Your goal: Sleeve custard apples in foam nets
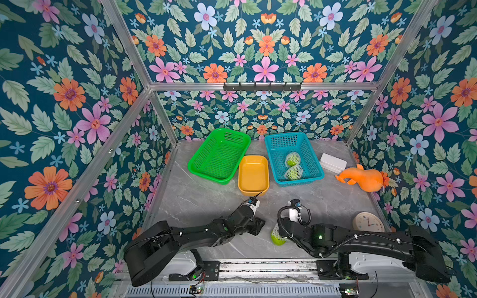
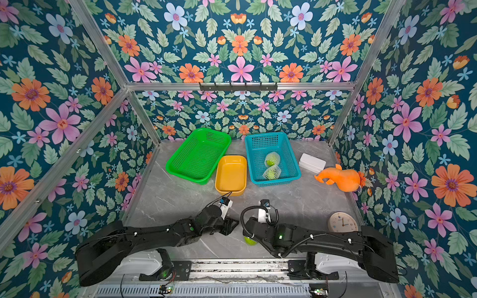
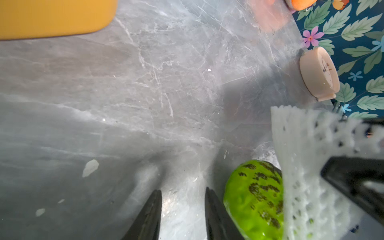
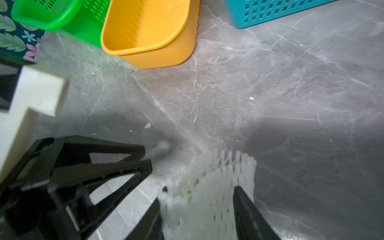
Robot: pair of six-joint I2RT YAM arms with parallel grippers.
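A green custard apple [image 3: 252,196] with dark markings sits low between my grippers, partly covered by a white foam net [image 4: 208,200]. My right gripper has its fingers either side of the net; whether they grip it is unclear. My left gripper is left of the fruit, its fingertips a little apart, with nothing visible between them; its closure is unclear. Two netted fruits [image 1: 292,159] lie in the blue basket [image 1: 318,173].
A yellow tray [image 1: 253,188] stands between the blue basket and a green basket [image 1: 208,164]. At the right are a white box [image 1: 333,163], an orange plush toy [image 1: 368,179] and a clock [image 1: 367,221]. The table's front left is clear.
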